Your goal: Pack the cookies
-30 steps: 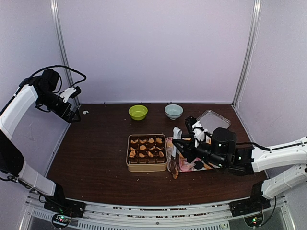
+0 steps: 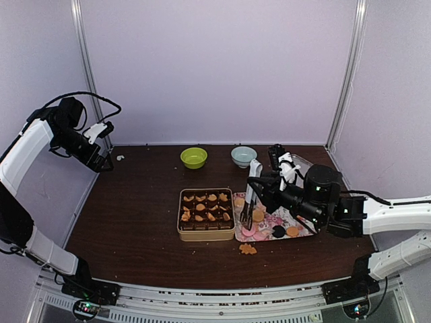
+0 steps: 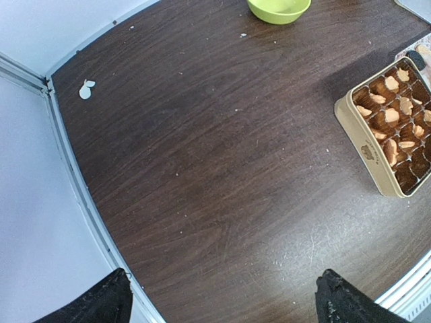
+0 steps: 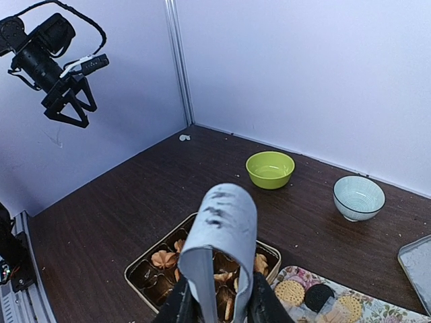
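Observation:
The cookie tin (image 2: 206,235) with its divided compartments, many holding cookies, sits mid-table. Right of it lies a pink patterned tray (image 2: 269,229) with pink, dark and tan cookies. A star-edged cookie (image 2: 247,249) lies on the table in front of the tray. My right gripper (image 2: 260,185) is shut on the white handle of tongs (image 4: 222,222), whose dark metal end hangs over the tray's left part. My left gripper (image 2: 103,163) hangs open high at the left, nothing between its fingers.
A green bowl (image 2: 193,159) and a pale blue bowl (image 2: 244,155) stand at the back, with a clear lidded or empty tray (image 4: 414,266) at the right back. The table's left half is mostly clear.
My right gripper has risen with the tongs; the star-edged cookie now lies apart below them on the table. The left arm has not moved.

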